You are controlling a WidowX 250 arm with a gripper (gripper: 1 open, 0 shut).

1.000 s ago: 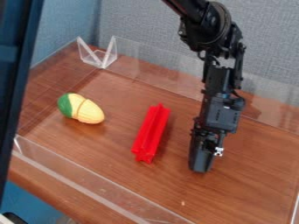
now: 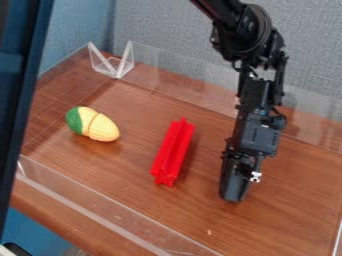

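Note:
My gripper [image 2: 235,188] hangs down at the right of the wooden surface, its tip low near the wood. It looks shut, with nothing visible between its fingers. To its left lies a red ridged bar [image 2: 174,151], lengthwise from back to front and apart from the gripper. Further left rests a yellow and green corn-like toy [image 2: 98,126].
Clear low walls edge the wooden area, with a clear pointed piece [image 2: 111,62] at the back left. A dark frame [image 2: 16,90] stands along the left edge. The front middle of the wood is bare.
The arm and gripper have shifted slightly to the right. The red bar and the toy have not moved.

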